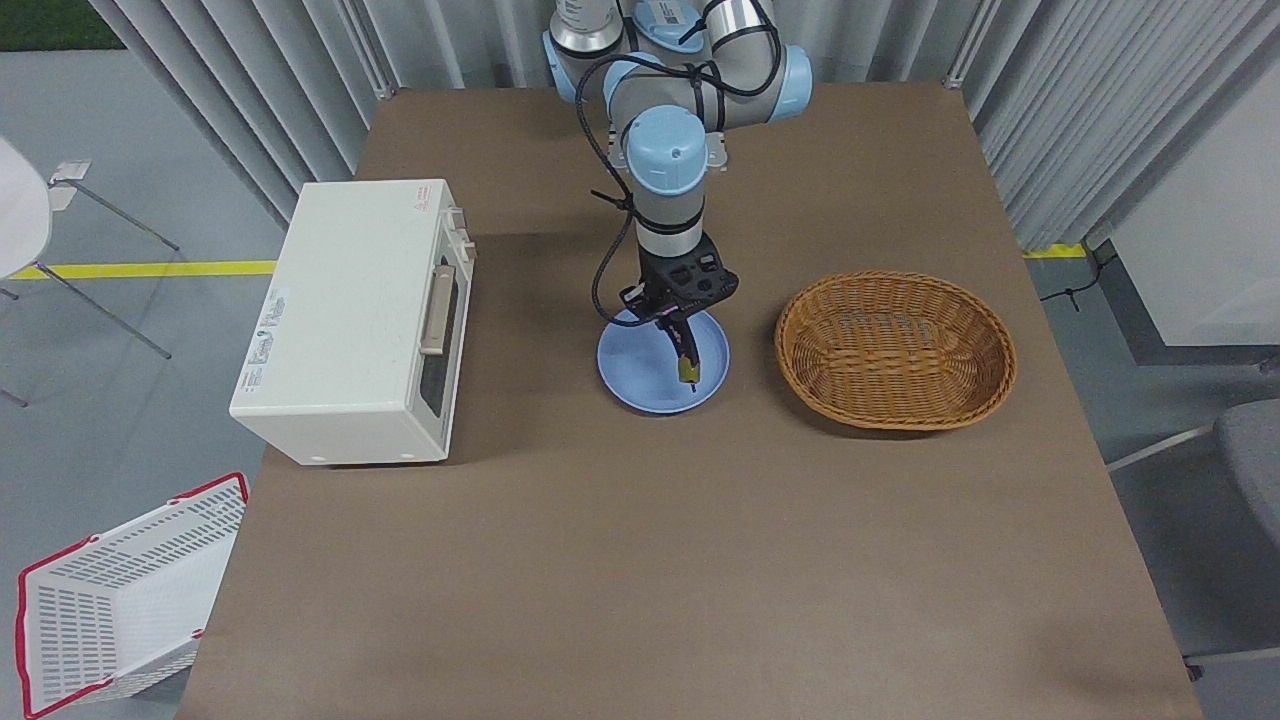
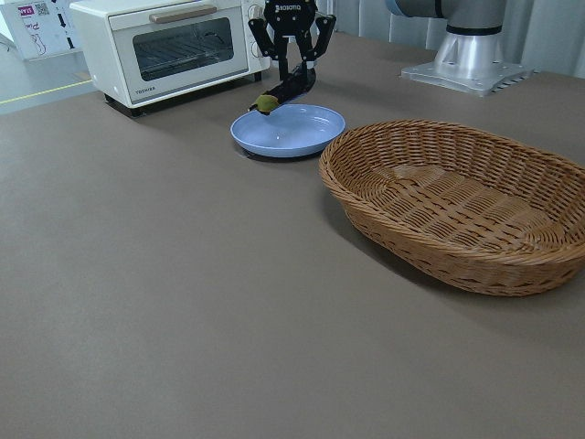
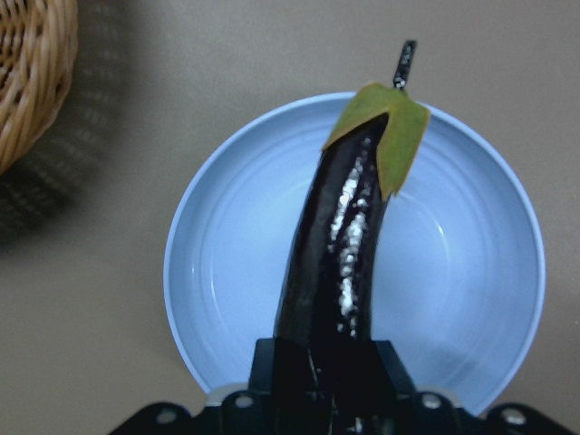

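An eggplant (image 3: 331, 236) with a green cap is held in my gripper (image 2: 293, 57), which is shut on it. In the left view it hangs tilted just above the blue plate (image 2: 283, 142); in the wrist view it spans the plate from the fingers toward the far rim. In the front view only a small part of the eggplant shows below the gripper.
The wicker basket (image 1: 894, 408) sits right of the plate in the front view. A white Toshiba toaster oven (image 1: 330, 324) stands on the left. The front of the table is clear.
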